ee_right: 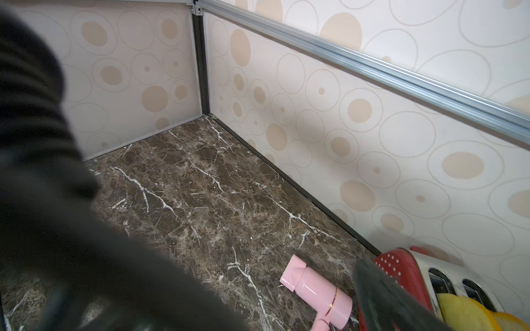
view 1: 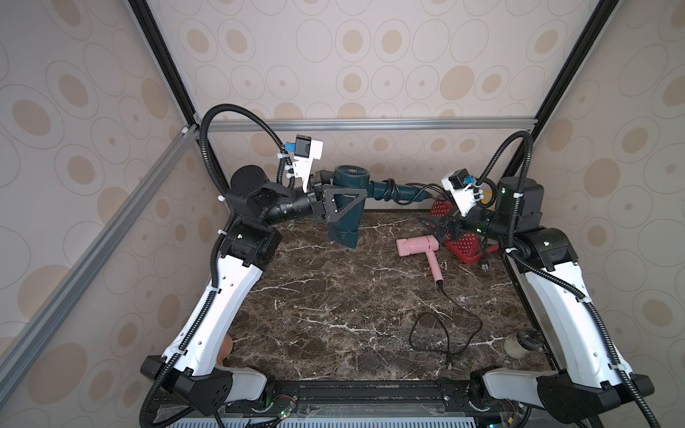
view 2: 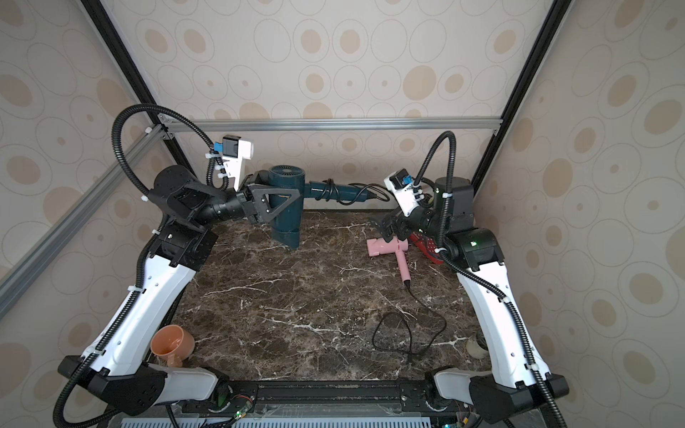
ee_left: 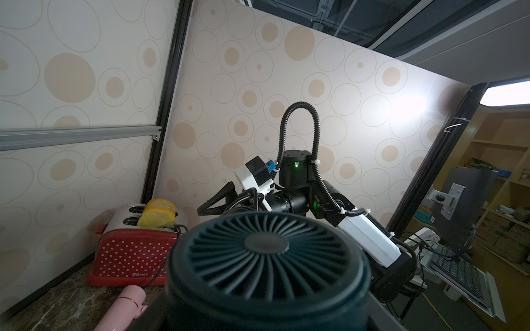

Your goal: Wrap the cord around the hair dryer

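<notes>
In the top views a dark teal hair dryer (view 1: 341, 227) is held up, its handle (view 1: 410, 192) pointing right with black cord (view 1: 389, 189) looped round it. My left gripper (view 2: 274, 203) is shut on the dryer's barrel; the vented end (ee_left: 267, 259) fills the bottom of the left wrist view. Loose cord runs from the handle's end toward the right arm. My right gripper (view 2: 385, 227) stands open, below and right of the handle's end. In the right wrist view dark blurred shapes cover the left side.
A pink hair dryer (view 1: 417, 245) lies on the marble counter (view 1: 342, 299) with its cord loosely looped. Behind it stands a red toaster (ee_left: 129, 256) with yellow slices. An orange cup (view 2: 171, 341) sits front left; the counter's middle is free.
</notes>
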